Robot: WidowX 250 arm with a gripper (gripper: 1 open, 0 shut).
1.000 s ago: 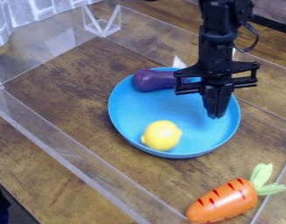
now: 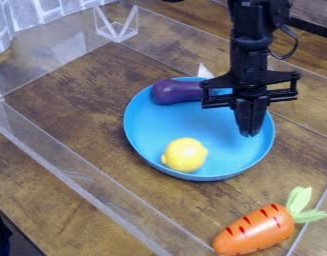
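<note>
A blue plate (image 2: 152, 130) holds a purple eggplant (image 2: 173, 92) at its back left and a yellow lemon (image 2: 185, 155) near its front. The black gripper (image 2: 249, 125) hangs over the plate's back right side, its fingertips low and close together, with nothing visible between them. An orange toy carrot (image 2: 253, 231) with green leaves lies on the wooden surface in front of the plate, at the lower right.
Clear plastic walls run along the left and front of the work area. Bare wood (image 2: 72, 110) is free to the left of the plate. A small white piece shows behind the plate, partly hidden.
The gripper has shifted very slightly since a second ago; the plate and the toys stay in place.
</note>
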